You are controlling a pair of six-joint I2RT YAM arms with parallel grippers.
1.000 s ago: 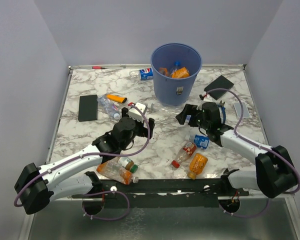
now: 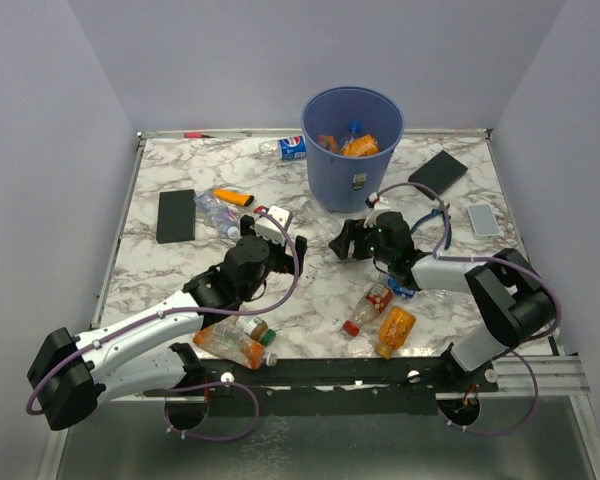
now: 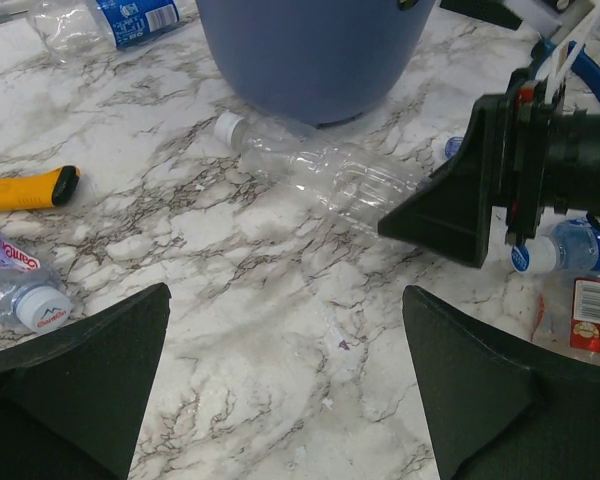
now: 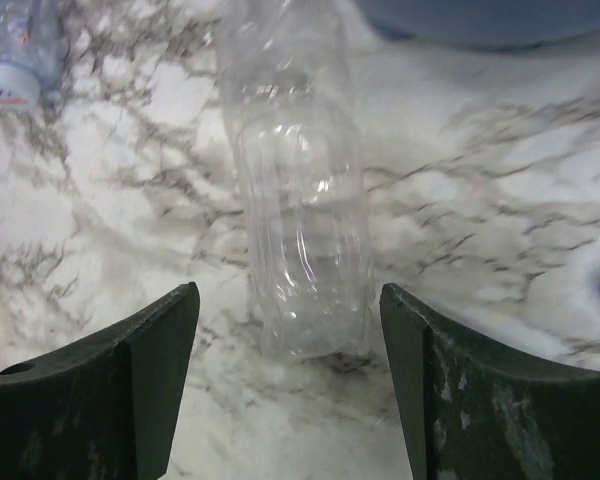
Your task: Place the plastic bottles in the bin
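A clear bottle (image 3: 320, 165) lies on the marble table in front of the blue bin (image 2: 350, 175). My right gripper is over this bottle's bottom end, fingers apart on either side of it; the bottle fills the space ahead of them. My left gripper stands open over bare table. Bottles lie around: a Pepsi bottle (image 2: 290, 148), a crumpled bottle (image 2: 218, 213), a red-label bottle (image 2: 370, 308), an orange one (image 2: 395, 330), others near the left arm (image 2: 235, 350). Several bottles are inside the bin.
A yellow-handled tool (image 2: 230, 197), dark slabs (image 2: 176, 216) at left and back right, and a pale card (image 2: 483, 220) at right share the table. The table is fairly bare left of centre.
My right arm has swung left, its gripper coming from the right of the clear bottle to over its end, lower in the top view. The left arm is unchanged.
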